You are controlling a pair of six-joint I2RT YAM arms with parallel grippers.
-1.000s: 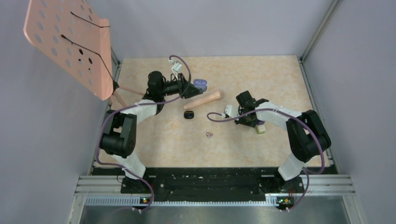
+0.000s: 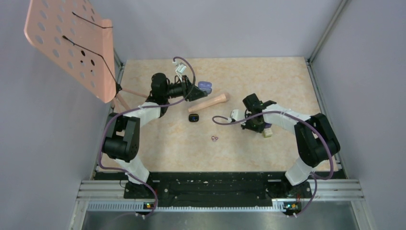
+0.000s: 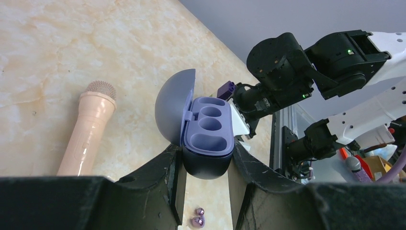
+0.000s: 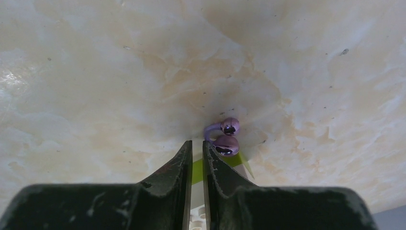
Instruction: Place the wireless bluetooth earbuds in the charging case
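My left gripper is shut on a lavender charging case (image 3: 207, 129), lid open, slots facing the camera, above the table; the case (image 2: 205, 87) shows in the top view too. In the right wrist view a small purple pair of joined beads (image 4: 226, 143), possibly earbuds, lies by a yellow-green object (image 4: 242, 160). My right gripper is slightly open just beside it, nothing clearly between its fingertips. Another pair of small purple pieces (image 2: 214, 138) lies in the middle front of the table in the top view.
A peach microphone (image 2: 213, 101) lies behind a small black case (image 2: 193, 118). A pale green block (image 2: 267, 133) is by the right gripper. A pink perforated panel (image 2: 72, 48) stands at upper left. The front middle and back of the table are mostly clear.
My right arm has moved slightly. The left arm and the case in its gripper have not moved.
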